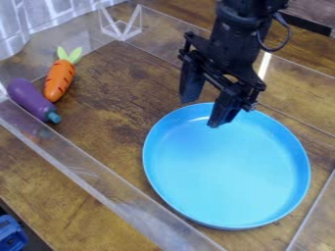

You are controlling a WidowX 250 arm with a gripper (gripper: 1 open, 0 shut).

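Observation:
The black gripper (207, 98) hangs over the back edge of a blue plate (225, 172), toward its left side, with its dark fingers pointing down. Nothing shows clearly between the fingers, and how far apart they stand is hard to tell. An orange toy carrot (61, 76) with a green top and a purple toy eggplant (31, 100) lie on the wooden surface at the left, well apart from the gripper.
The wooden surface (120, 118) is clear between the vegetables and the plate. A clear plastic rim (78, 170) runs along the lower left. A small blue object (10, 235) sits at the bottom left corner.

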